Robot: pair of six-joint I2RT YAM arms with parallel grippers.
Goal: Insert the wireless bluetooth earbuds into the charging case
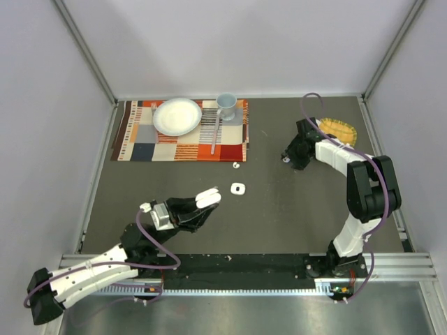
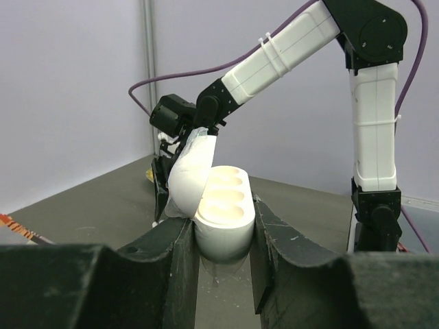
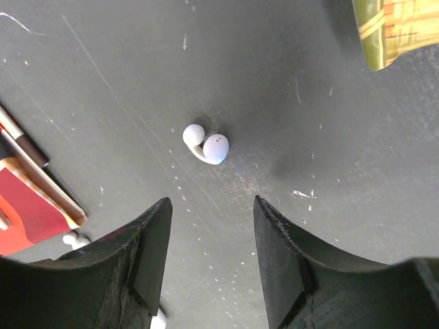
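My left gripper (image 1: 202,206) is shut on the white charging case (image 2: 223,209), whose lid (image 2: 192,168) is raised, showing the molded wells inside. My right gripper points down over the table, fingers apart with nothing between them, just short of a white earbud (image 3: 215,148) lying on the grey surface. A second small white earbud (image 1: 236,165) lies near the placemat's corner, seen also at the lower left of the right wrist view. A white square piece (image 1: 237,188) lies below it.
A striped placemat (image 1: 140,150) with plate (image 1: 177,116), mug (image 1: 225,105) and cutlery lies at the back. A yellow basket (image 1: 339,131) is at the back right. The front right of the table is clear.
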